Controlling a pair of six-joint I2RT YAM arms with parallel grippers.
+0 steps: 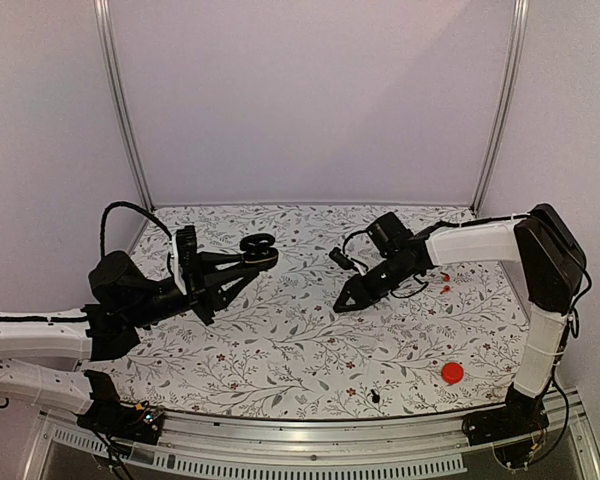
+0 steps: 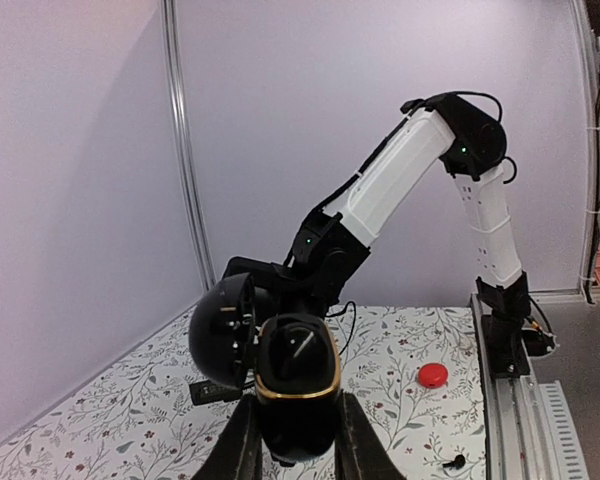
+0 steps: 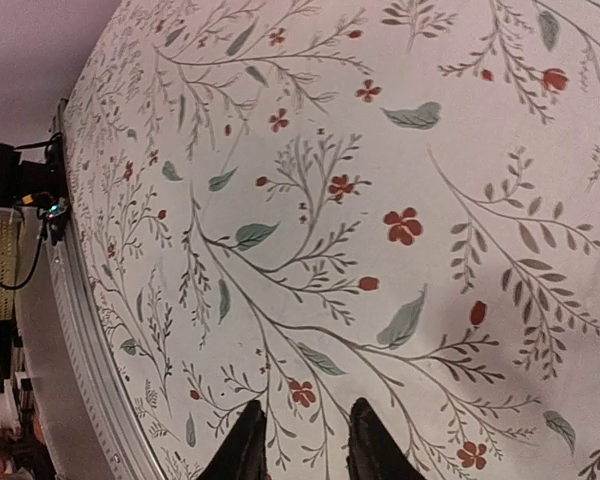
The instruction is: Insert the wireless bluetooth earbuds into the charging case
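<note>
The black charging case (image 2: 298, 350) with a gold band is held in my left gripper, which is shut on its base. Its round lid (image 2: 220, 330) stands open. From the top, the case (image 1: 262, 257) is in the air left of centre. A small black earbud (image 1: 375, 396) lies on the tablecloth near the front edge; the left wrist view has this earbud (image 2: 455, 462) at lower right. Over the middle of the table, my right gripper (image 1: 342, 302) points down-left. In the right wrist view, the right gripper is open, nothing between its fingers.
A red disc (image 1: 452, 373) lies at the front right, to the right of the earbud. Small red pieces (image 1: 446, 289) are beyond it, near the right arm. A metal rail (image 1: 310, 425) runs along the front edge. The middle of the flowered cloth is clear.
</note>
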